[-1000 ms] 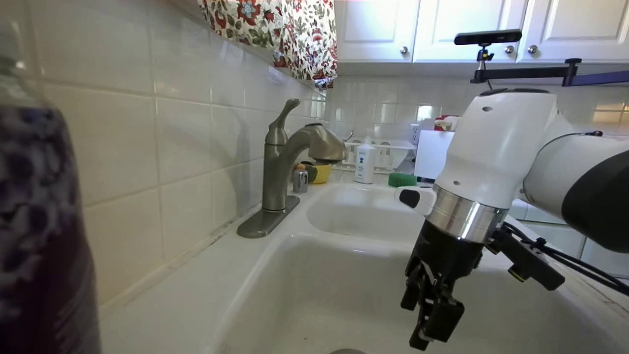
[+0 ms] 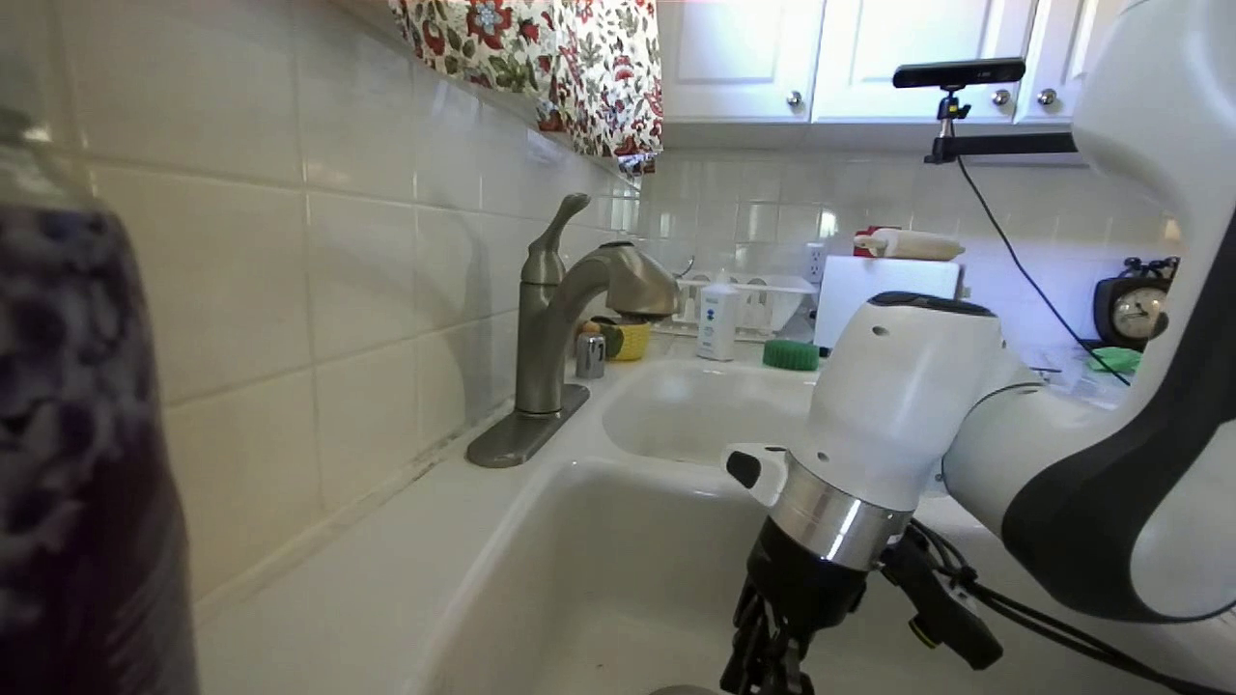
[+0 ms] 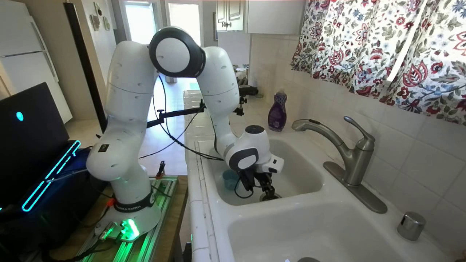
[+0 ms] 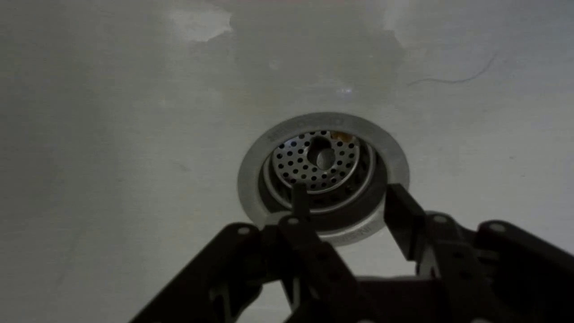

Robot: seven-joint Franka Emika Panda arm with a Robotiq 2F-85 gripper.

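Observation:
My gripper is pointed down into the far sink basin, low over its drain. In the wrist view its two dark fingertips stand apart, part way open, with no object gripped between them. Beyond and below them lies the metal drain ring, with a perforated strainer sitting inside. The strainer has a round knob at its centre and a brown bit on its rim. In exterior view 2 the gripper is just above the drain. Whether the fingers touch the ring cannot be made out.
A teal cup sits in the same basin, left of the gripper. The faucet reaches out from the wall side, and a purple soap bottle stands behind the basin. The sink divider separates the empty near basin.
In exterior view 1 my arm has moved down and to the left, bringing the gripper lower into the basin. The fingers look closer together than before.

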